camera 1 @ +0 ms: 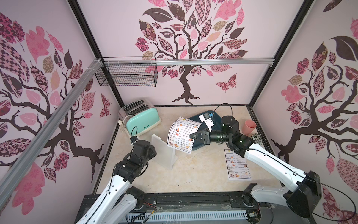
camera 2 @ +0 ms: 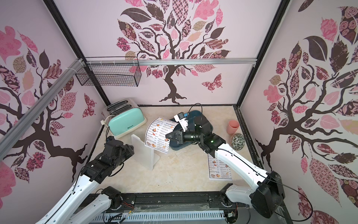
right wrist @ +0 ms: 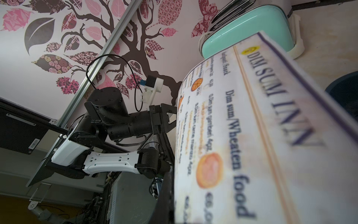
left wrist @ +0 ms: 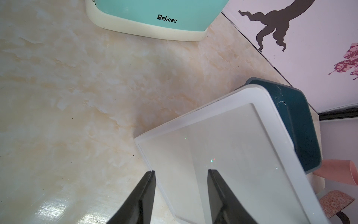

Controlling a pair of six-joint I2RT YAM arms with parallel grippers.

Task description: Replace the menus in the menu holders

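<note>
A curved menu sheet point(camera 1: 180, 132) hangs in the air, pinched by my shut right gripper point(camera 1: 194, 135); in the right wrist view it fills the right half, reading DIM SUM INN. Left of it a white menu holder point(camera 1: 164, 153) stands upright on the table. My left gripper is partly open over the holder's panel, with nothing seen between its fingers. A second menu point(camera 1: 237, 166) lies flat at the right of the table, partly behind the right arm in the top right view.
A turquoise toaster point(camera 1: 143, 119) stands at the back left, a blue tub point(camera 2: 192, 117) behind the held menu. A pink cup point(camera 2: 233, 125) and a patterned bowl point(camera 2: 237, 141) sit at the right. The front middle of the table is clear.
</note>
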